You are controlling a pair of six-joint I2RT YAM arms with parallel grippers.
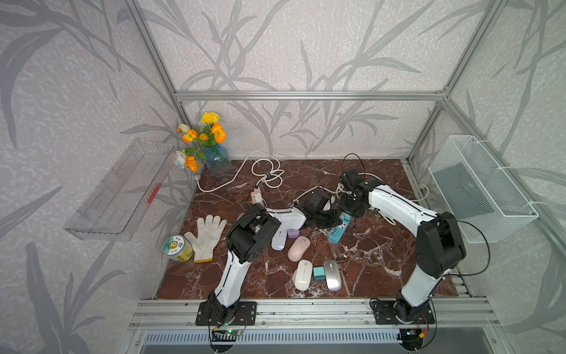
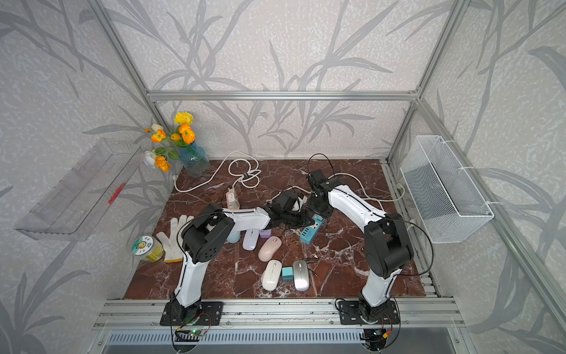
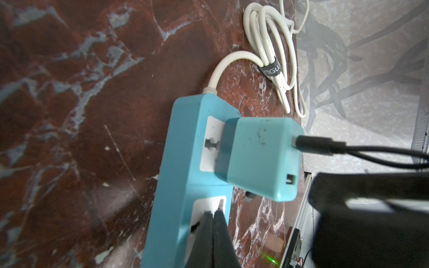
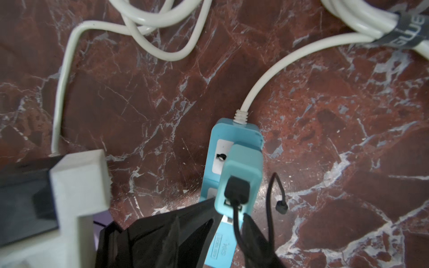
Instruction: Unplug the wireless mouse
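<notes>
A teal power strip [image 3: 172, 178] with a teal charger [image 3: 261, 156] plugged in near its cord end lies at the middle of the table. A black cable's plug sits in the charger. My left gripper is shut, its tips at the strip's lower socket. My right gripper [image 1: 348, 209] hangs over the charger; in the right wrist view its dark fingers are part open around the charger's lower end and cable, blurred. Mice in pink [image 1: 299, 248], white [image 1: 303, 275] and silver [image 1: 332, 275] lie toward the front.
A second strip [image 1: 256, 194] with white cord lies at the back left. A glove [image 1: 206, 239], a can [image 1: 177, 247] and a flower vase [image 1: 217, 159] stand on the left; a wire basket [image 1: 480, 194] is at the right. The front right of the table is clear.
</notes>
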